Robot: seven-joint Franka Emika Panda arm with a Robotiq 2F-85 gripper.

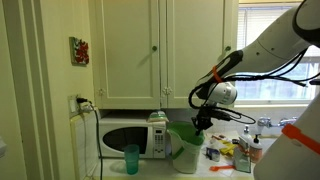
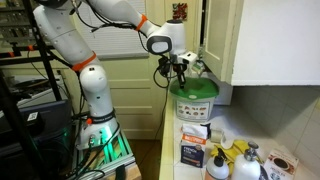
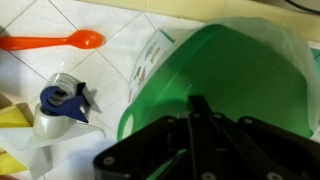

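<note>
My gripper is shut over the green inside of a bin, and nothing shows between its fingers. In the wrist view the green-lined bin [image 3: 240, 70] fills the middle and right, its floor partly hidden by my gripper. From exterior view 1, the white bin [image 1: 186, 160] stands on the counter beside the microwave, with my gripper [image 1: 198, 131] above its right side. In exterior view 2 my gripper [image 2: 181, 83] points down at the bin's green opening [image 2: 204, 91]. Whether anything lies inside the bin cannot be told.
An orange spoon [image 3: 60, 43] and a roll of clear tape in a blue dispenser [image 3: 62, 95] lie left of the bin in the wrist view. A microwave [image 1: 126, 139] and a teal cup [image 1: 132, 158] stand left of it. Several bottles and packets, including a coffee bag [image 2: 191, 148], crowd the counter.
</note>
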